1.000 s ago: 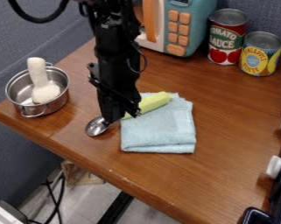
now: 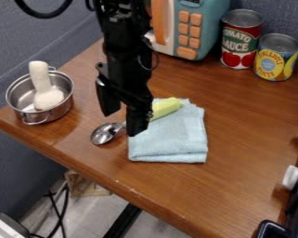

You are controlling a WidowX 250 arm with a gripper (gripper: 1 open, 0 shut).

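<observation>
My black gripper (image 2: 136,113) hangs low over the middle-left of the table, beside a folded pale blue cloth (image 2: 169,142). A yellow object (image 2: 166,107), perhaps corn or a banana, lies on the cloth, partly behind the gripper. A metal spoon (image 2: 104,134) rests just left of the cloth, its handle reaching under the gripper. Whether the fingers are open or shut is hidden by the dark shape.
A steel pot (image 2: 34,113) with a white pestle-like object (image 2: 44,88) stands at the left. A toy microwave (image 2: 185,26) and two cans (image 2: 239,42) stand at the back. A dark appliance (image 2: 291,209) borders the right. The table's right-middle is clear.
The gripper has shifted slightly from where it was, its lower part now a little to the right. The objects on the table look unmoved.
</observation>
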